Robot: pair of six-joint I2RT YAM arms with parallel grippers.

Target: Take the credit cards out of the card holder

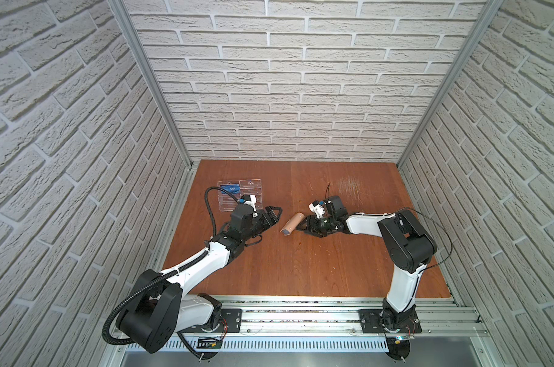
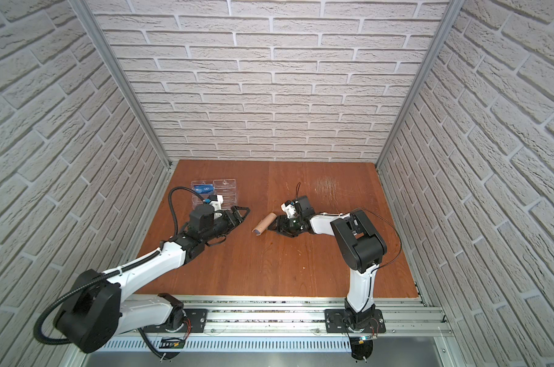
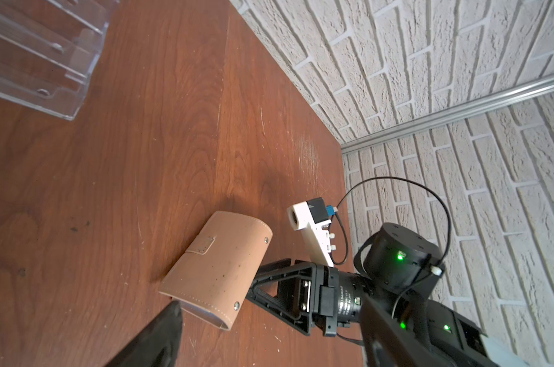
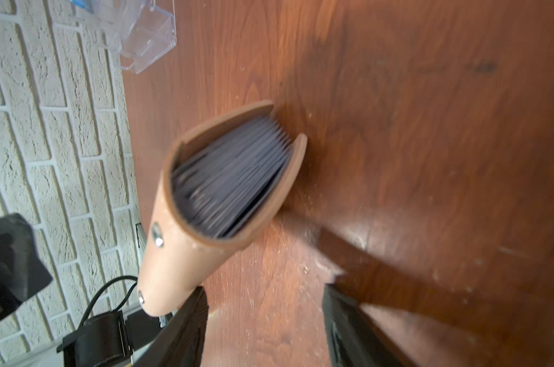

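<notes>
The tan leather card holder (image 1: 293, 224) lies near the middle of the wooden table, between the two grippers. In the right wrist view its open end faces the camera, packed with a stack of cards (image 4: 231, 177), slightly blurred. To its left, and apart from it, my left gripper has its fingers spread with nothing between them. My right gripper is close beside the holder's right side, open, with bare table showing in its gap. The holder is outside that gap, by one finger (image 4: 194, 315); whether they touch, I cannot tell.
A clear compartment tray (image 1: 250, 184) stands at the back left, with a blue item (image 1: 230, 189) in one compartment. In front of the holder and to the far right, the table (image 1: 326, 269) is bare.
</notes>
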